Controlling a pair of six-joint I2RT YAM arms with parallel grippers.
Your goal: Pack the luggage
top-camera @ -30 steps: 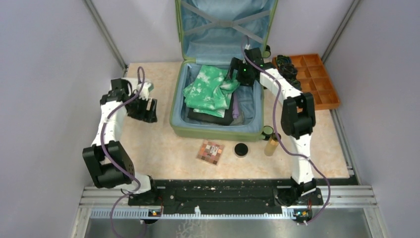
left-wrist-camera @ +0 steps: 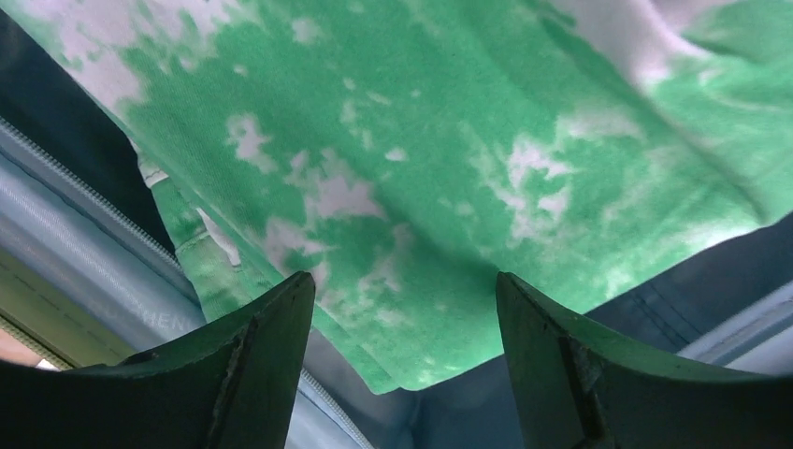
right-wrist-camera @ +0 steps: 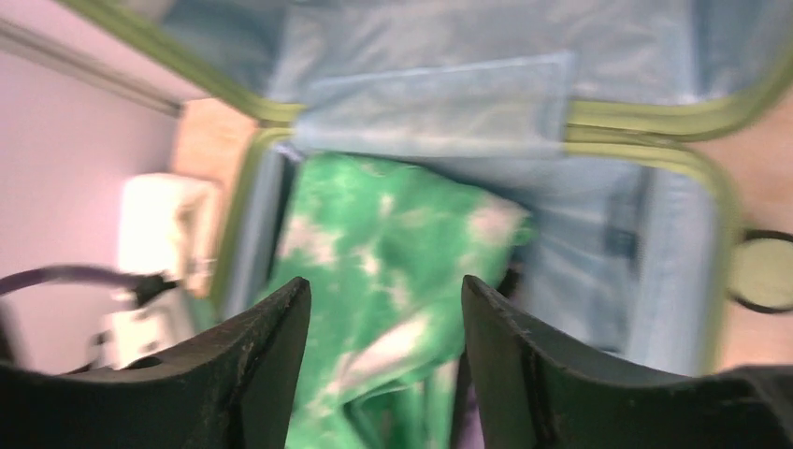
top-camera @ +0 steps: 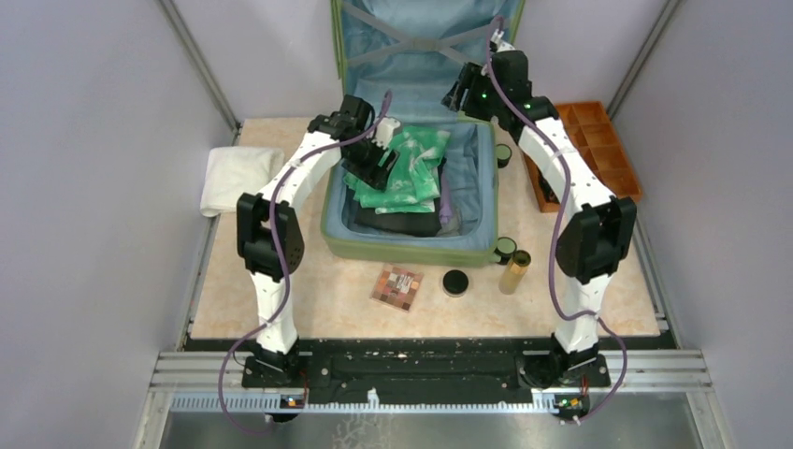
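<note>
An open green suitcase [top-camera: 409,249] holds green tie-dyed garments [top-camera: 411,154] over dark and purple items. My left gripper [top-camera: 380,168] is just over the garments, which fill its wrist view [left-wrist-camera: 393,168], its fingers apart and part open. My right gripper [top-camera: 458,92] is raised over the back right of the case, near the lid [top-camera: 411,84], fingers apart with nothing seen between them; its wrist view is blurred, showing the garments from above.
A white towel [top-camera: 234,178] lies left. An orange divided tray [top-camera: 603,159] and round tins [top-camera: 505,248] are right. In front are a palette [top-camera: 397,285], a black jar [top-camera: 454,281] and a gold cylinder [top-camera: 514,271].
My left gripper has swung from left of the suitcase onto the garments. My right gripper has left the garments and risen toward the lid. The garments' upper right part lies flatter.
</note>
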